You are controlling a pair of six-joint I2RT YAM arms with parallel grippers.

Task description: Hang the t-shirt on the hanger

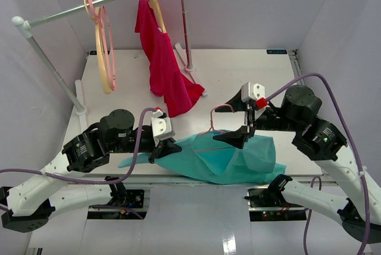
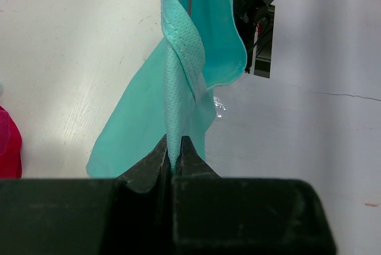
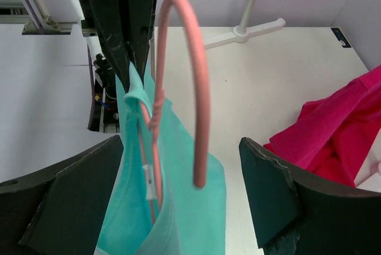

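Observation:
A teal t-shirt (image 1: 226, 165) lies across the table's front edge with a pink hanger (image 1: 212, 118) inside its neck opening, the hook standing up. My left gripper (image 1: 161, 148) is shut on the shirt, which rises in a narrow fold from between the fingertips in the left wrist view. My right gripper (image 1: 229, 123) is open around the hanger's hook; in the right wrist view the hook (image 3: 201, 124) stands between the widely parted fingers, apparently untouched.
A rack (image 1: 56, 11) on the left holds empty pink and wooden hangers (image 1: 104, 52) and a red shirt (image 1: 164, 70) hanging down to the table. The table's back right (image 1: 250, 70) is clear.

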